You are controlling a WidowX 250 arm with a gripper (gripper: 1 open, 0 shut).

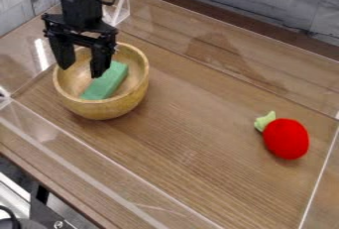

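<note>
A wooden bowl [129, 99] on the left half of the table holds a green elongated block [106, 81]. My black gripper [82, 50] is over the bowl's back-left part, its fingers pointing down, apart from one another, left of the green block, with nothing seen held. On the right lies a red round vegetable [284, 139] with a pale green top, like a tomato or pepper.
The wooden table [185, 173] is clear across its middle and front. Its left edge runs along the left of the view, with a low border at the back.
</note>
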